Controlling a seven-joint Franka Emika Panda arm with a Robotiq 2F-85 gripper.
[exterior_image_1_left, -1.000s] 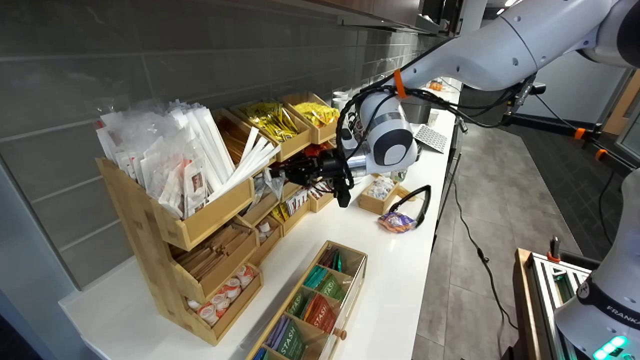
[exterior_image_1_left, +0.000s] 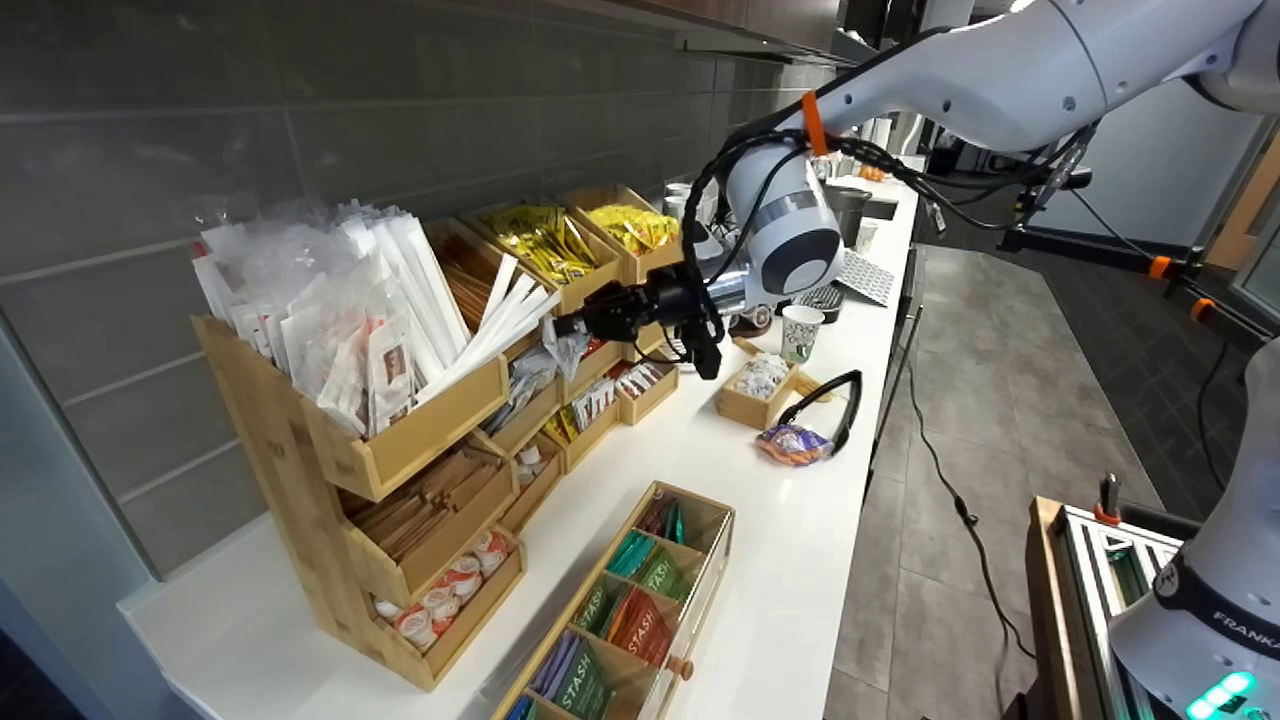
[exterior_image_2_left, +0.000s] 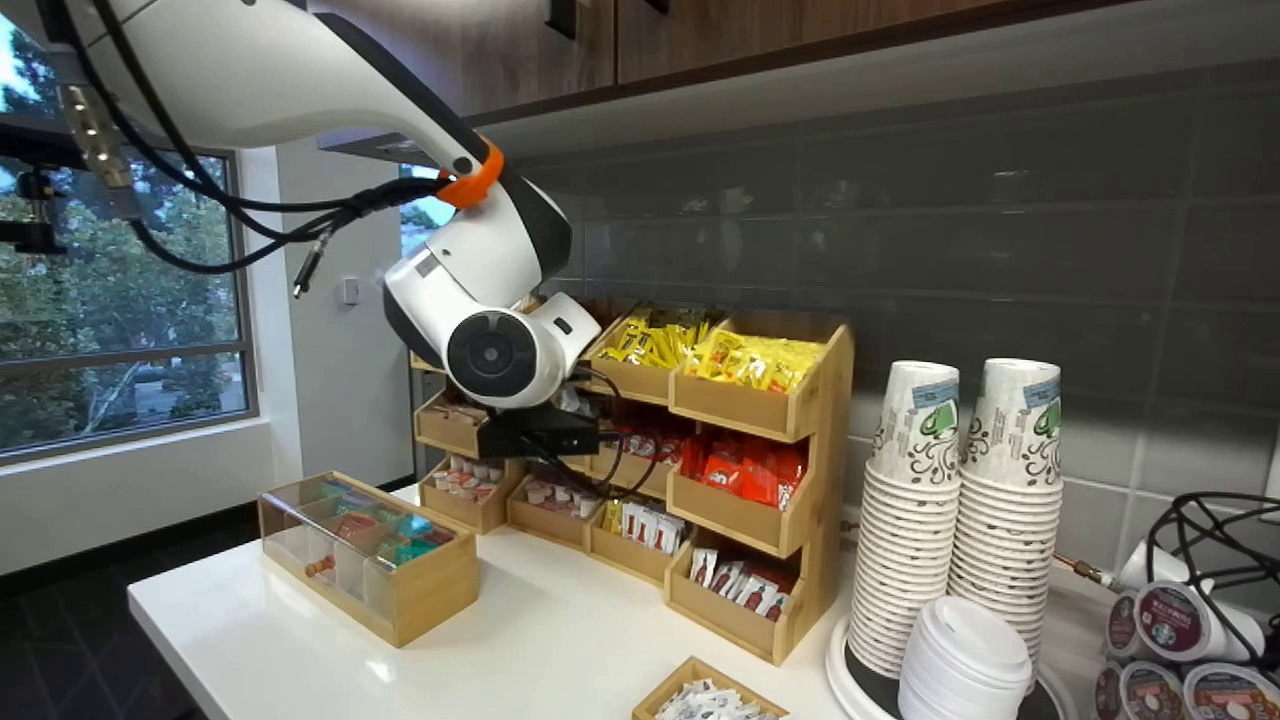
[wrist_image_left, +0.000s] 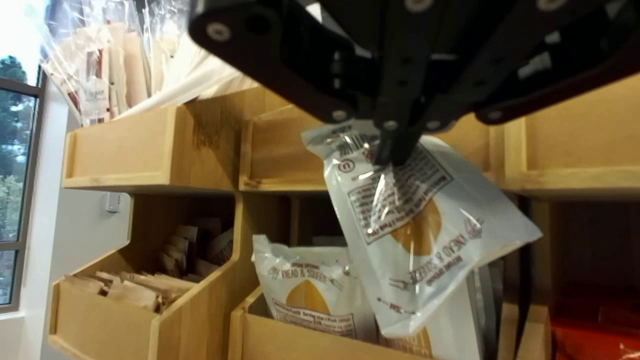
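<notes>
My gripper is shut on a white condiment packet (wrist_image_left: 414, 234) with a yellow drop and "Knead & Squeeze" print. The packet hangs tilted from the fingertips, in front of a middle-row wooden bin (wrist_image_left: 300, 342). More packets of the same kind (wrist_image_left: 309, 294) stand in that bin; the hanging one partly covers them. From the side, in exterior view 1, the pale packet (exterior_image_1_left: 566, 350) shows at the tip of the black gripper (exterior_image_1_left: 561, 325), near the rack's bins. The arm hides the fingers in exterior view 2.
Straws and wrapped cutlery (exterior_image_1_left: 360, 312) jut from the rack's upper bin close to the gripper. A tea box (exterior_image_2_left: 366, 558) stands on the counter, with free white surface beside it. Stacked cups (exterior_image_2_left: 912, 540) are right of the rack, and a small box of packets (exterior_image_1_left: 758, 390) sits farther along.
The arm and gripper have risen and shifted slightly rightward in exterior view 1, and the packet has moved with them. The rack and counter items look unmoved.
</notes>
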